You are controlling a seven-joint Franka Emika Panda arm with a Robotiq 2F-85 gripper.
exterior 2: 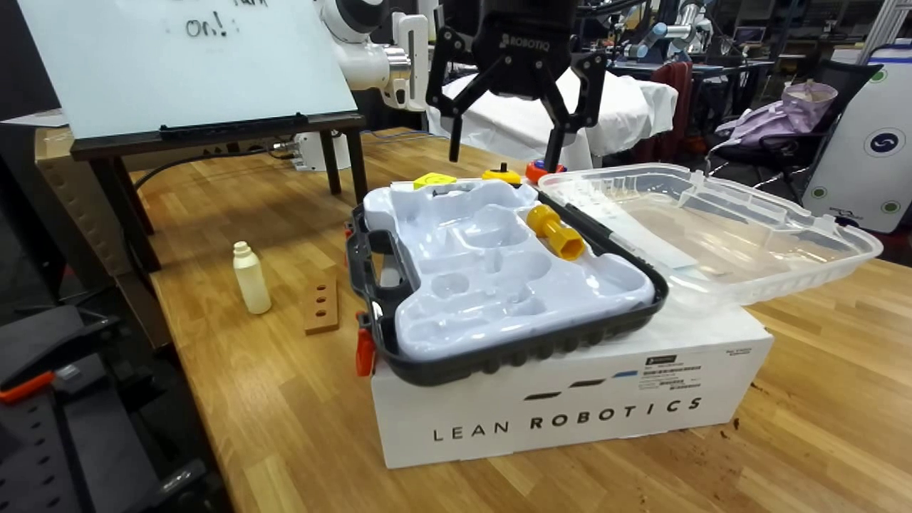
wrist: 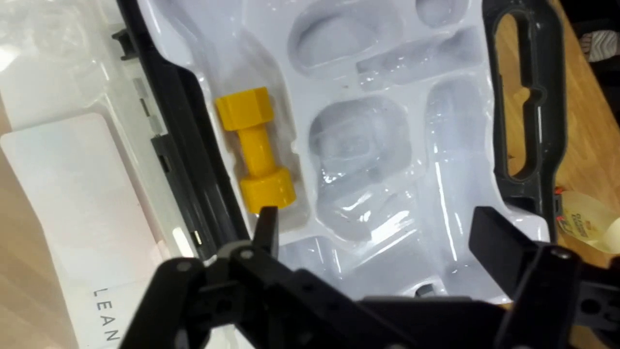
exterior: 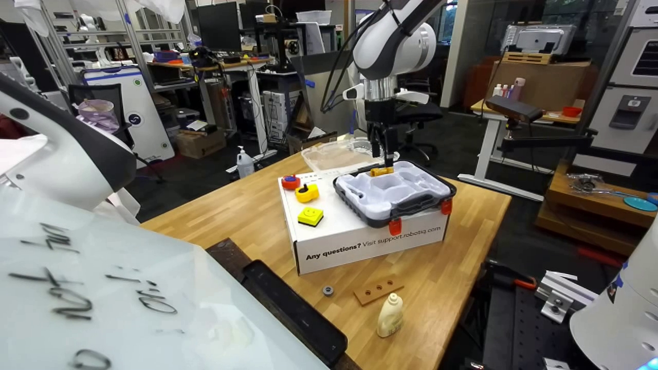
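Note:
A yellow-orange bolt-shaped piece (wrist: pixel 258 152) lies in a recess of the white moulded tray (wrist: pixel 424 174), which sits in a black case; the same piece (exterior 2: pixel 557 232) is plain in exterior view 2. My gripper stands open above the case, its fingers wide apart with nothing between them. In the wrist view the left fingertip (wrist: pixel 267 230) appears just below the piece's lower end. From exterior view 2 the gripper (exterior 2: pixel 504 158) hangs over the far side of the tray. Whether a finger touches the piece cannot be made out.
The case rests on a white box (exterior: pixel 370 246). Red (exterior: pixel 290 182) and yellow (exterior: pixel 306 193) items and a yellow smiley block (exterior: pixel 310 216) share its top. A clear lid (exterior 2: pixel 727 222) lies beside the tray. A bottle (exterior: pixel 390 315) and drilled wooden strip (exterior: pixel 378 290) stand in front.

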